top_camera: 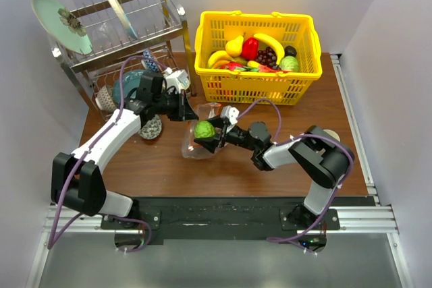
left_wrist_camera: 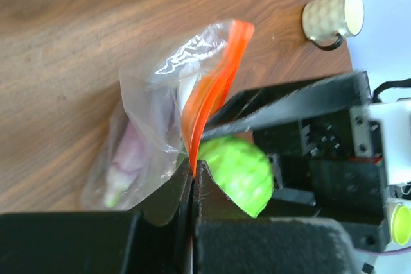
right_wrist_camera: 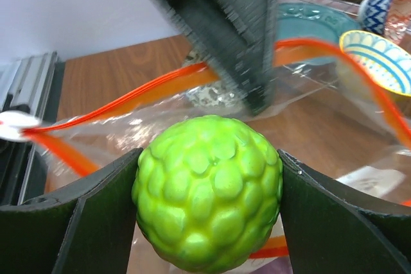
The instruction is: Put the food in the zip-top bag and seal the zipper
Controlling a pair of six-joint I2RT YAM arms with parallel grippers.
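The clear zip bag (left_wrist_camera: 148, 113) with an orange zipper (left_wrist_camera: 212, 81) stands at the table's middle, a long pinkish vegetable (left_wrist_camera: 125, 165) inside. My left gripper is shut at the zipper edge, holding the bag's rim. My right gripper (top_camera: 209, 131) holds a green bumpy fruit (right_wrist_camera: 207, 190) between its fingers, just outside the bag's open mouth, as the right wrist view shows.
A yellow basket (top_camera: 260, 89) of fruit and vegetables stands at the back. A dish rack (top_camera: 121, 48) with plates and bowls is at the back left. A mug (left_wrist_camera: 331, 14) is at the right. The front table is clear.
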